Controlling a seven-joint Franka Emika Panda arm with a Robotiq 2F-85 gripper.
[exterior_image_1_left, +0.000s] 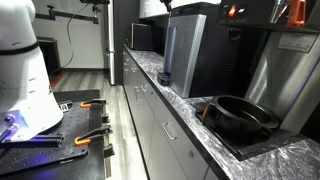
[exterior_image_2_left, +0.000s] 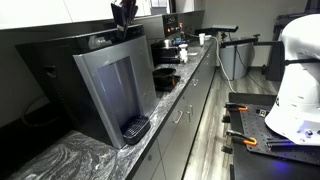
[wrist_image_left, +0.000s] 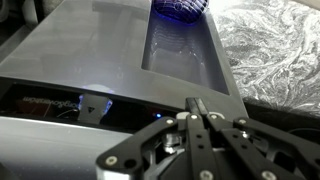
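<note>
A tall grey dispenser-like machine (exterior_image_2_left: 115, 85) stands on the counter, with a dark top edge and a drip tray (exterior_image_2_left: 136, 130) at its foot. My gripper (exterior_image_2_left: 126, 12) is up at the top front of this machine. Seen from the wrist, the gripper is shut, with nothing visible between its fingers, and its tips lie over the machine's upper front edge. A dark control strip (wrist_image_left: 50, 105) with a lit button (wrist_image_left: 94, 108) runs along that edge, left of the fingertips. Whether the tips touch the machine, I cannot tell.
A black pot (exterior_image_1_left: 240, 116) sits on the marbled counter (exterior_image_1_left: 292, 160), nearer exterior camera 1 than the machine. Above the pot is the dark upper part of a steel appliance (exterior_image_1_left: 265, 12). Open floor (exterior_image_1_left: 122, 135) lies in front of the grey drawers (exterior_image_1_left: 165, 125).
</note>
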